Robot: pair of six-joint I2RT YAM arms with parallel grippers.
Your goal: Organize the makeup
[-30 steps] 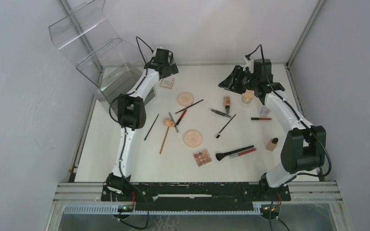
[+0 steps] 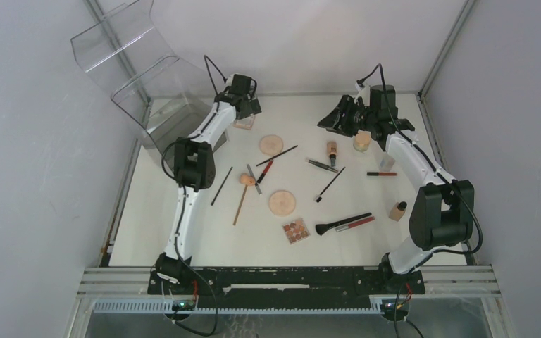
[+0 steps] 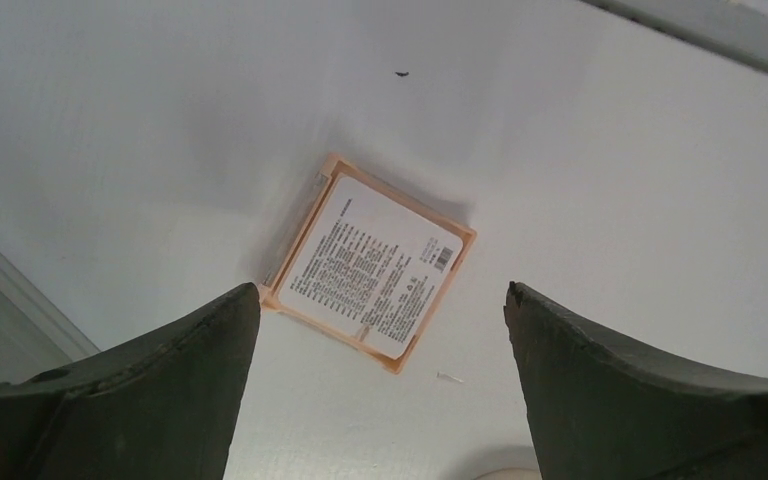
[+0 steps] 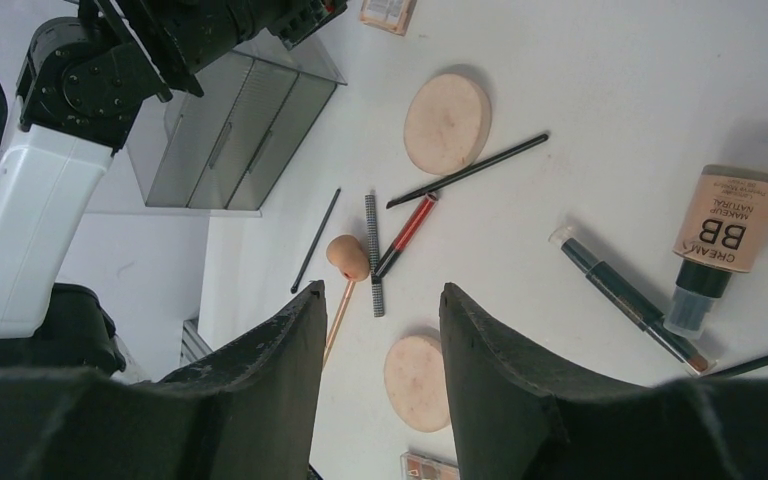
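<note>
My left gripper is open over a square compact [image 3: 360, 262] lying label-up at the back, nothing between its fingers. My right gripper stands part open and empty above the scattered makeup: a BB cream tube [image 4: 729, 219], a double-ended pencil [image 4: 622, 290], round puffs [image 4: 447, 123], a red pencil [image 4: 410, 228], thin brushes, a round-headed brush [image 4: 348, 258], a palette [image 2: 296, 230], a large black brush [image 2: 341, 222] and a foundation bottle [image 2: 397, 211].
A clear acrylic organizer [image 2: 165, 127] with raised lids stands at the back left, beside my left arm. Metal rails [image 2: 430, 134] edge the table. The left front of the table is mostly bare.
My left gripper has shifted slightly right and toward the front over the compact. The right arm is nearly still, having moved very slightly.
</note>
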